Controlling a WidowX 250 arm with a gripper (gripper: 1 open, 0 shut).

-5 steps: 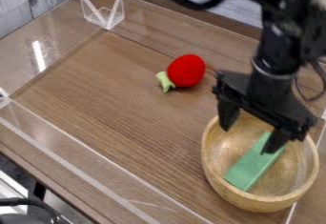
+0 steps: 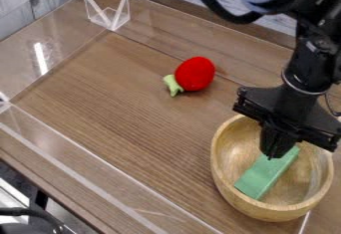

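My dark gripper is over the upper part of a wooden bowl at the right; its fingertips point down, and nothing shows clearly between them, shut. A green rectangular block lies in the bowl, partly below the gripper. A red round object with a small light-green piece beside it lies on the wooden table behind and left of the bowl.
A clear plastic piece with whitish edges stands at the back left. The middle and left of the table are clear. Dark cables show at the lower left corner.
The gripper has shifted slightly over the bowl since about a second ago, uncovering more of the bowl's upper area. The block and red object look unmoved.
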